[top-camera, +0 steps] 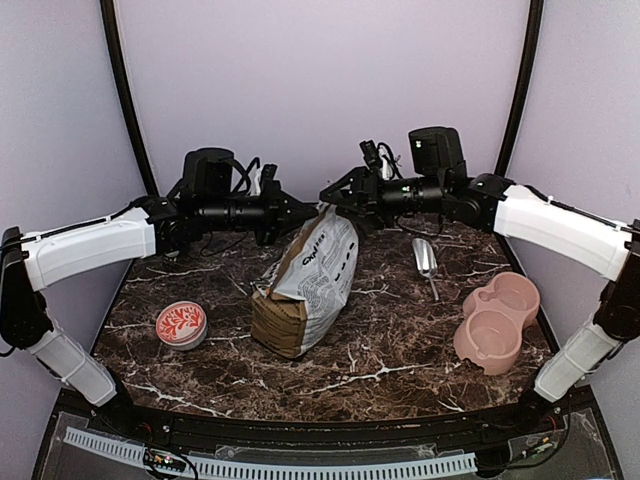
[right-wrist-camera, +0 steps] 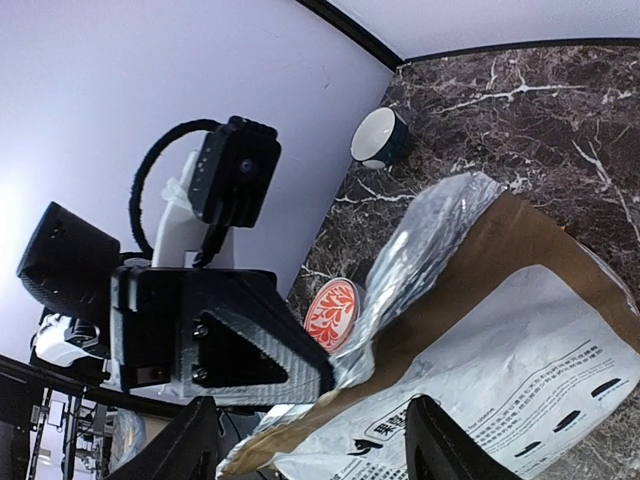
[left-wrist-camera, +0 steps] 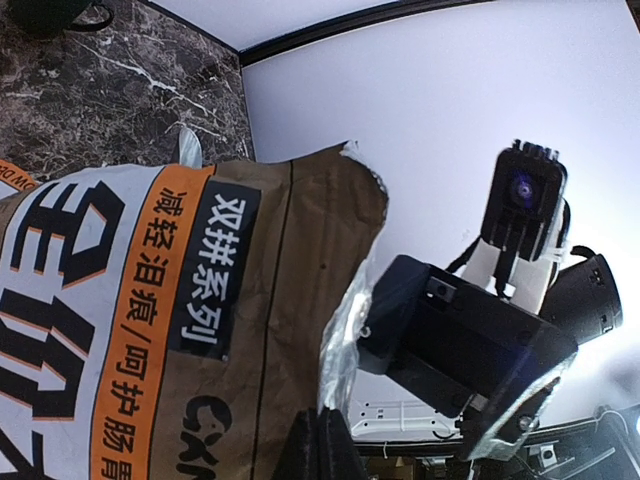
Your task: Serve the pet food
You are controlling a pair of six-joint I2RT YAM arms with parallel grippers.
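The tall brown-and-white pet food bag (top-camera: 318,268) stands mid-table, its top leaning right. My left gripper (top-camera: 314,211) is shut at the bag's top edge; in the left wrist view its fingers (left-wrist-camera: 328,450) meet the clear film rim, which seems pinched thinly between them. At the bag's top right, my right gripper (top-camera: 332,195) is open. Its two fingers (right-wrist-camera: 430,440) stand apart over the bag's upper edge in the right wrist view. A metal scoop (top-camera: 424,258) lies right of the bag, and a pink double bowl (top-camera: 496,325) sits at the right front.
A round tin with a red-patterned lid (top-camera: 181,324) is left of the bag. A dark green cup with a white inside (right-wrist-camera: 380,138) stands at the back left, mostly behind my left arm from above. Marble table (top-camera: 400,365) between bag and pink bowl is clear.
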